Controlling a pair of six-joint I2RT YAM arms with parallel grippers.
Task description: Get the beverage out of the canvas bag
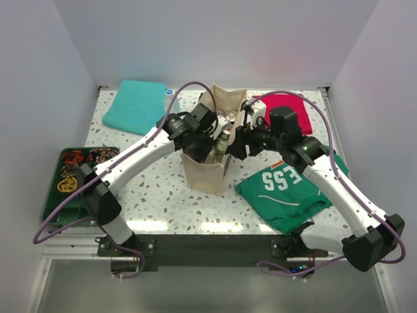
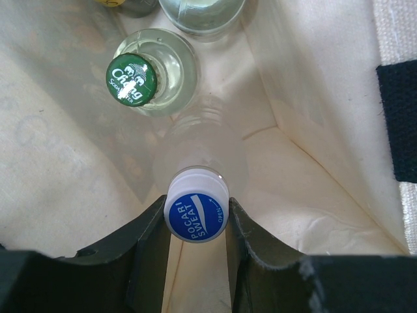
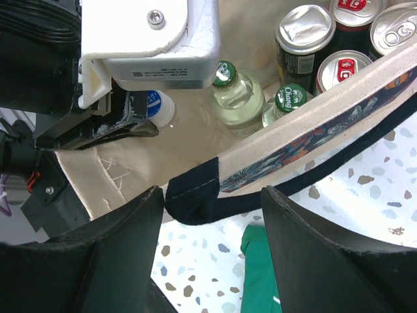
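Note:
The canvas bag (image 1: 206,176) stands upright in the middle of the table, drinks inside. Down in it, a clear bottle with a blue-topped white cap (image 2: 197,205) has one finger of my left gripper close against each side of its cap; the fingers look shut on it. Beside it is a green-capped bottle (image 2: 131,79). My right gripper is at the bag's right rim, fingers spread apart. The rim's navy corner (image 3: 193,195) shows between them, nearer the left finger; whether they touch it is unclear.
Several cans (image 3: 306,29) stand farther back in the bag. A teal cloth (image 1: 135,106) and another bottle (image 1: 171,99) are behind left; a red cloth (image 1: 285,111) and a green shirt (image 1: 283,195) lie right. A green basket (image 1: 52,189) sits left. Open table lies in front.

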